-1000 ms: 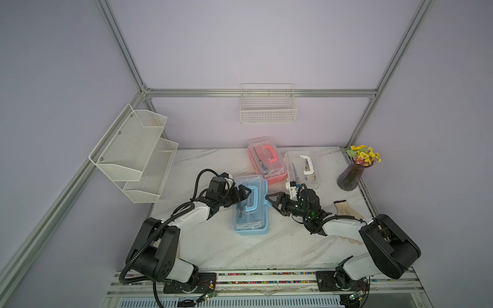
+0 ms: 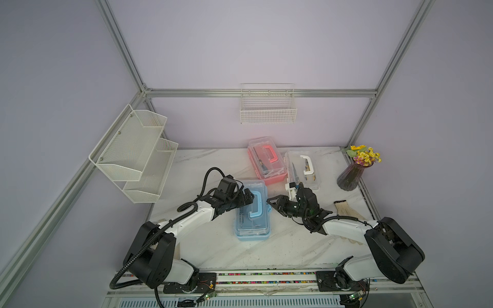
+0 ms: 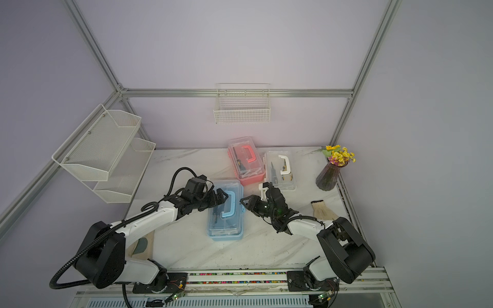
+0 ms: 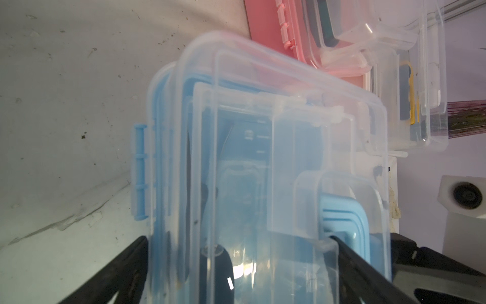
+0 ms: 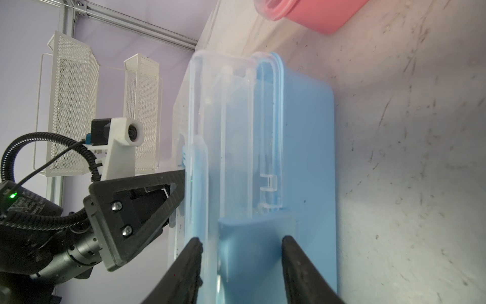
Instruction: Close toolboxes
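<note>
The blue toolbox (image 2: 251,225) lies mid-table with its clear lid down over it. My left gripper (image 2: 248,197) is open above its lid; in the left wrist view its fingers are blurred at the lower corners. My right gripper (image 2: 272,201) is at the box's right side, part open around the blue latch (image 5: 251,253); whether it grips the latch is unclear. Behind, the pink toolbox (image 2: 267,159) and the clear toolbox (image 2: 303,169) lie with lids appearing down.
A vase of flowers (image 2: 349,177) stands at the back right, a glove (image 2: 349,213) to its front. Mesh shelves (image 2: 128,154) hang on the left wall. The back left and front middle of the table are clear.
The blue toolbox has moved slightly toward the front and right. My left gripper has shifted a little right, and the right gripper slightly too.
</note>
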